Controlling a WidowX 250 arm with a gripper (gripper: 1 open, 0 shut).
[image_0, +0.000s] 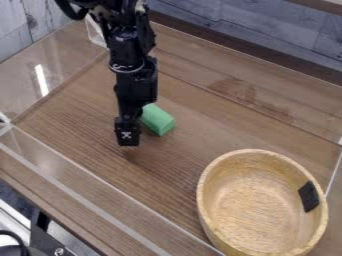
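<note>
The black robot arm reaches down from the top of the camera view to its gripper (136, 131), which hangs low over the wooden surface with open fingers. A green block (158, 120) lies just to the right of the gripper, its left part partly behind the arm. Whether the fingers touch the block is unclear.
A round wooden bowl (261, 228) with a dark patch on its right rim sits at the lower right. The wooden surface (227, 110) is clear at the left of the arm. A raised wooden edge runs along the top right, and a white wall is at the upper left.
</note>
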